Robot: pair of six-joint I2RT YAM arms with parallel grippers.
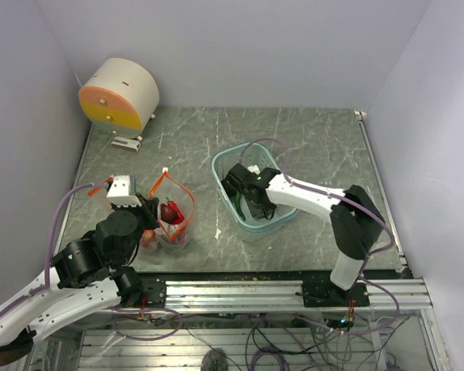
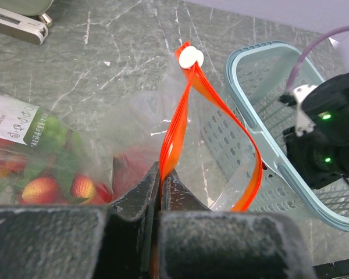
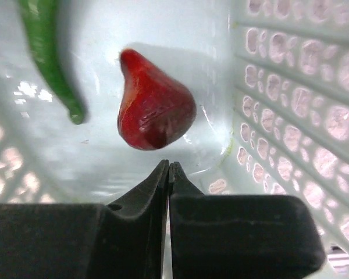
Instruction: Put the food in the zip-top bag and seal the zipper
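Note:
The small red pepper (image 3: pixel 156 107) lies on the basket floor in the right wrist view, just beyond the tips of my right gripper, whose fingers are pressed together with nothing between them. Left of it lies a green pepper (image 3: pixel 49 58). My left gripper is shut on the orange zipper rim (image 2: pixel 173 131) of the clear zip top bag (image 2: pixel 142 113), whose mouth stands open as a loop with a white slider (image 2: pixel 190 56). Through the plastic show red-yellow fruit (image 2: pixel 41 192) and greens; a red pepper (image 1: pixel 171 212) lies near the mouth.
The light blue perforated basket (image 1: pixel 216 171) stands right of the bag, its walls close around my right gripper. A rounded striped container (image 1: pixel 120 97) stands at the back left. Bare grey table (image 1: pixel 325 147) lies behind and right of the basket.

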